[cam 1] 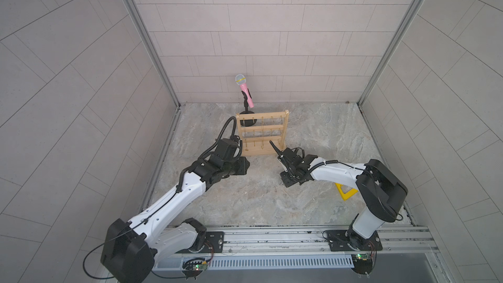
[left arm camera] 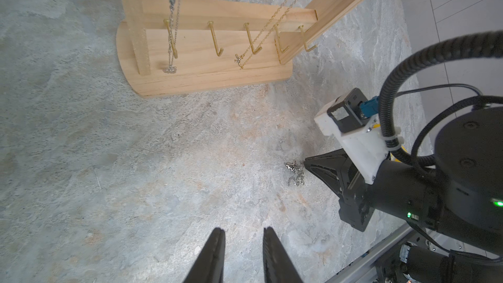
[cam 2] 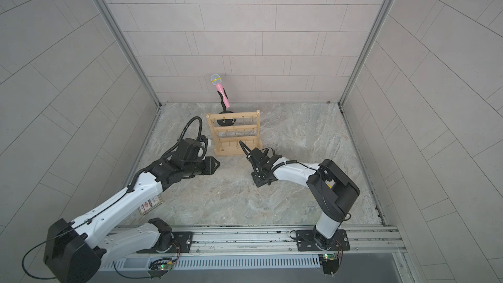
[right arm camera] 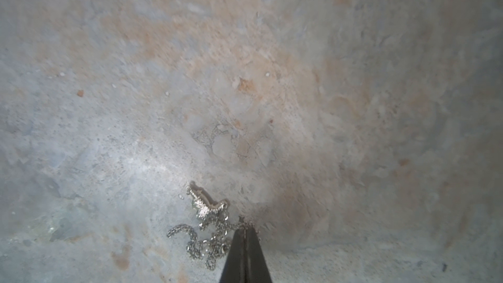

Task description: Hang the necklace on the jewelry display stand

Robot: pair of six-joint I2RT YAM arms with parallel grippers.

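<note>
A silver necklace [right arm camera: 205, 205] lies bunched on the stone table, its pendant at one side of the heap. At its edge, my right gripper points down and is shut; bits of chain show around its tips, and whether any link is pinched is hard to tell. The left wrist view also shows this necklace [left arm camera: 296, 177] close to the right fingertips [left arm camera: 310, 163]. My left gripper is part open over bare table, nothing between its fingers. The wooden display stand [cam 1: 262, 149] is further back, with brass hooks [left arm camera: 213, 39] on its bars.
On the stand hang a silver necklace [left arm camera: 170, 47] and a gold one [left arm camera: 277, 21]. Behind it stands a pink microphone [cam 1: 246, 94] on a black base. A yellow frame [cam 1: 345, 194] lies by the right arm. The table in front of the stand is clear but for the bunched silver necklace.
</note>
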